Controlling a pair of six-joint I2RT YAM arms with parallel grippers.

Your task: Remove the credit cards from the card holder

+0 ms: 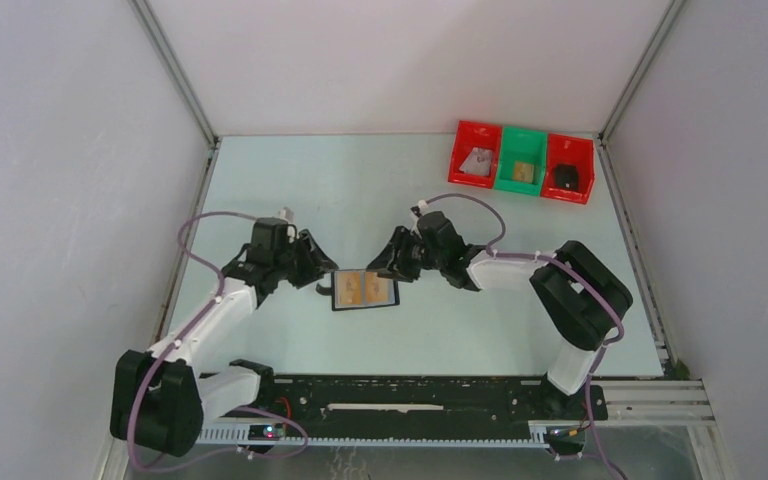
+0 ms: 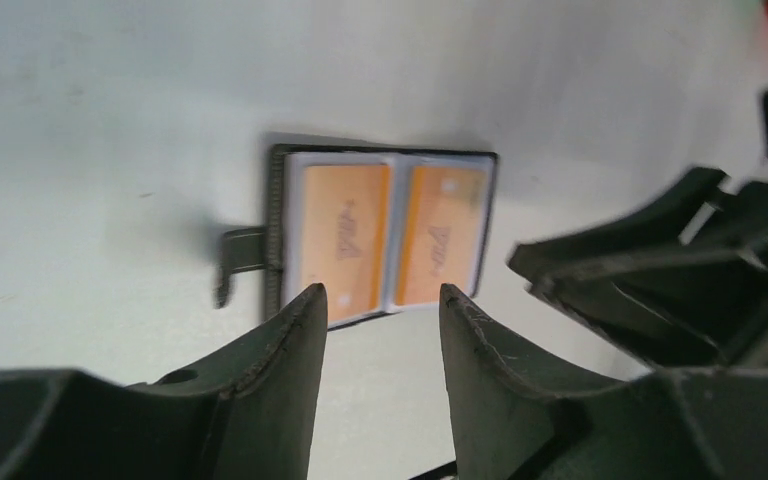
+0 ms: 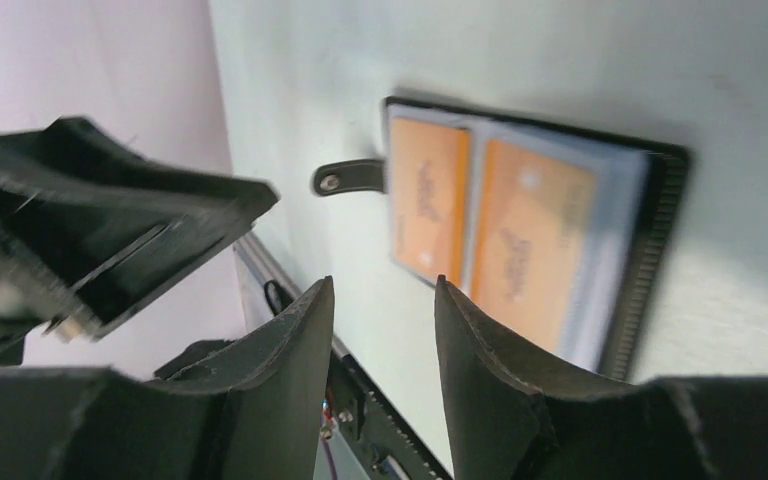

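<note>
The card holder [image 1: 365, 304] lies spread open on the table between both arms, showing two orange cards [image 2: 343, 240] in clear sleeves, with a dark strap [image 2: 243, 249] sticking out to the left. My left gripper [image 1: 320, 262] stands open just left of the holder; in its wrist view its fingertips sit at the holder's near edge, nothing between them. My right gripper [image 1: 391, 255] hangs open over the holder's right upper part, its fingers [image 3: 300, 340] empty.
Red and green bins [image 1: 520, 160] with small items stand at the back right. The table [image 1: 340, 180] is clear around the holder, especially behind it and in front.
</note>
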